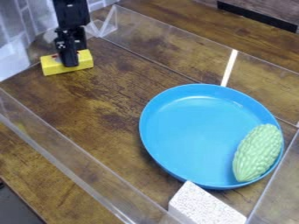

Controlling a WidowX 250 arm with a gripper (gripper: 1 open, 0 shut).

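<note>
My black gripper (68, 51) is at the top left, low over a yellow block (56, 68) on the wooden floor, its tips at or just above the block; whether they touch it I cannot tell. The gripper is open. The block's upper part is partly hidden behind the fingers.
A blue plate (187, 131) holds a pale green corn-like object (257, 153) on the right. A white speckled block (207, 207) is at the bottom edge. Clear plastic walls border the area. The middle of the wooden floor is clear.
</note>
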